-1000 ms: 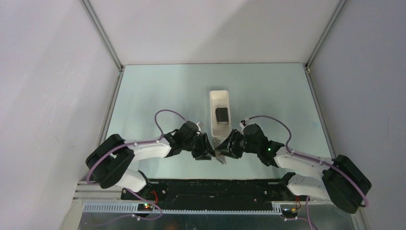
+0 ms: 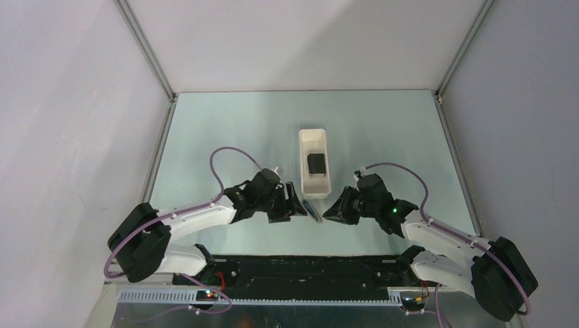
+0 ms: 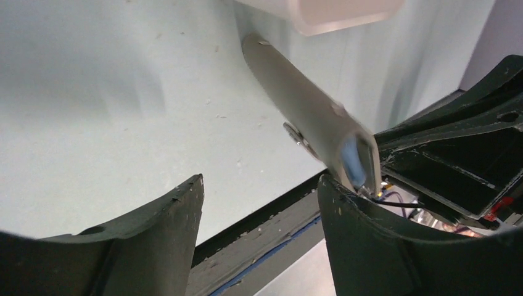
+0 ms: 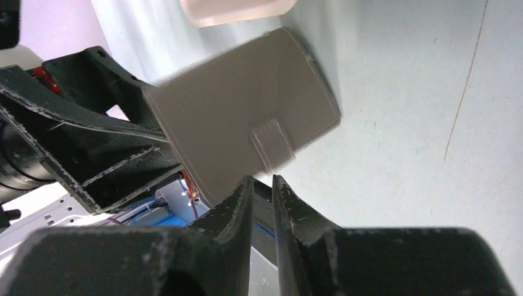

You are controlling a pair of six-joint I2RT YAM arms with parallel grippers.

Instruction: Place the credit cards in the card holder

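The grey-brown card holder [image 2: 312,210] stands on edge on the table between my two grippers, seen along its edge in the left wrist view. Something blue [image 3: 353,161] shows inside its opening; whether that is a card I cannot tell. My left gripper [image 2: 305,207] is open just left of the holder, with a wide empty gap between its fingers. To the holder's right, my right gripper [image 2: 326,217] is slightly open, a narrow gap between its fingertips. In the right wrist view the holder's broad side [image 4: 240,105] with its small tab faces me. No loose card is visible.
A white open box [image 2: 313,138] lies just behind the holder, with a black block [image 2: 316,163] in it. The table [image 2: 225,123] is bare to both sides of the box and in front of the holder.
Both grippers were close against the holder one second ago; the right one has drawn off rightward and the left now stands more open. The holder is more exposed and shows blue inside from above.
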